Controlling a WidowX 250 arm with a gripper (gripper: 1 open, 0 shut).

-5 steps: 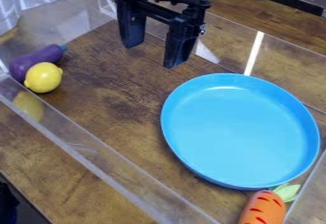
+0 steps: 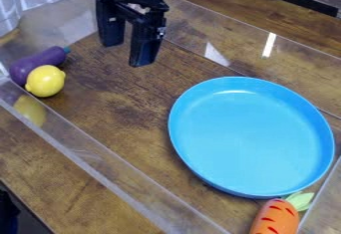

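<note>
The black gripper hangs over the wooden surface at the upper left, its two fingers spread apart with nothing visible between them. Below it and to the left, a yellow lemon lies beside a purple eggplant. A large blue plate fills the right part of the surface. An orange toy carrot with green leaves lies at the bottom right, just beyond the plate.
Clear plastic walls border the workspace along the left and front. Bare wood lies free between the lemon and the plate, and at the back.
The gripper has moved left across the upper part of the view, closer to the eggplant and lemon. The objects on the surface have stayed where they were.
</note>
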